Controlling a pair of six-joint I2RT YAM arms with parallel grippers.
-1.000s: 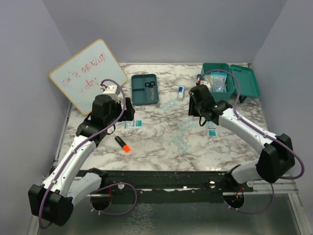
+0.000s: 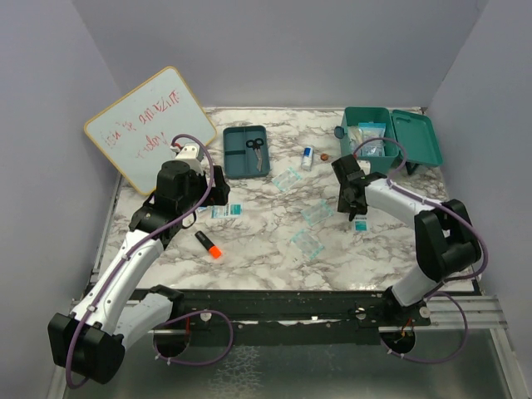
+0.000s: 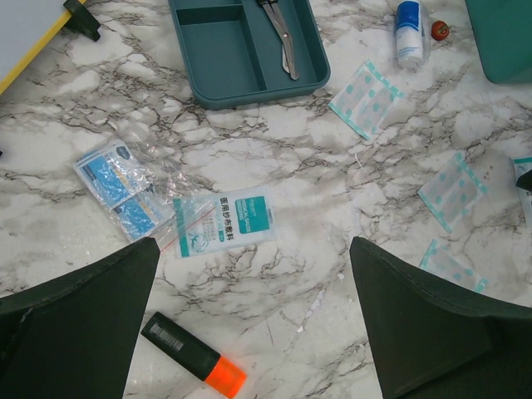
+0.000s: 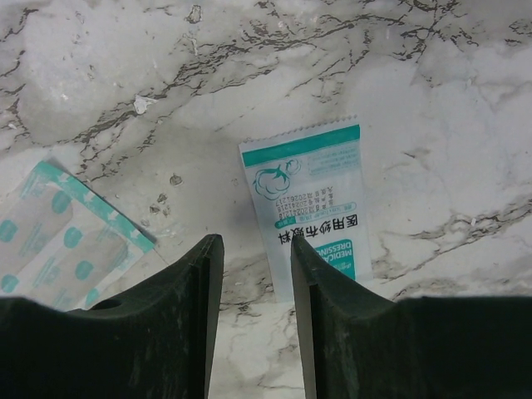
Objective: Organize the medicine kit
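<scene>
A gauze dressing packet (image 4: pixel 307 208) lies flat on the marble table, with my open right gripper low over its near end, nothing held. A clear patterned packet (image 4: pixel 66 233) lies to its left. My left gripper hangs open over another gauze packet (image 3: pixel 220 220), a bagged blue packet (image 3: pixel 125 187) and an orange-capped marker (image 3: pixel 191 353). A divided tray with scissors (image 2: pixel 258 154) stands at the back, beside a white tube (image 2: pixel 307 156). The green box (image 2: pixel 355 116) at back right holds bagged items.
The green lid (image 2: pixel 421 141) lies right of the box. A whiteboard (image 2: pixel 141 116) is at back left. Two more clear packets, lie mid-table. The front middle of the table is mostly bare.
My right gripper has moved down and toward the right, lower over the gauze packet on the right. The left arm has not moved.
</scene>
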